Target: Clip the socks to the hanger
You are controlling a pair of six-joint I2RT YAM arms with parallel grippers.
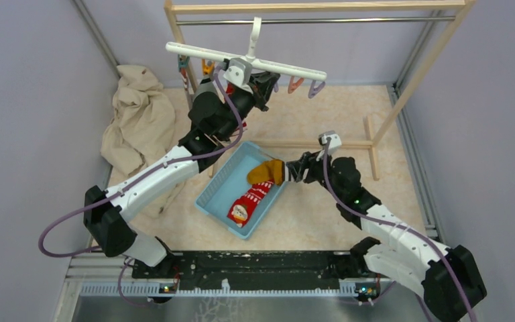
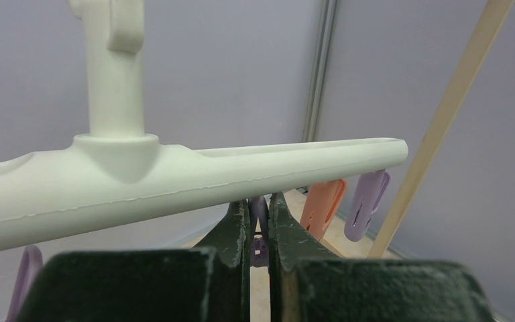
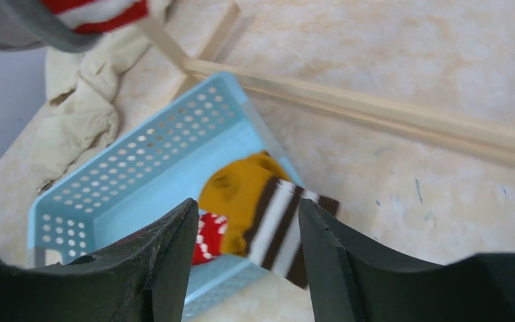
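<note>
The white hanger (image 1: 281, 67) with coloured clips, including an orange clip (image 2: 320, 204) and a purple clip (image 2: 365, 204), hangs by its hook from the rack's metal rail, my left gripper shut on a purple clip under the bar. In the blue basket (image 3: 134, 168) lie a red sock (image 1: 245, 206) and a mustard sock with a striped cuff (image 3: 241, 194), the cuff over the basket's right edge. My right gripper is part open above that cuff, with no sock clearly between its fingers. Red and grey items hanging beside the left arm are partly hidden.
A wooden rack (image 1: 318, 7) with a metal rail stands behind. A beige cloth (image 1: 137, 117) is heaped at the left. The floor right of the basket is clear apart from the rack's foot.
</note>
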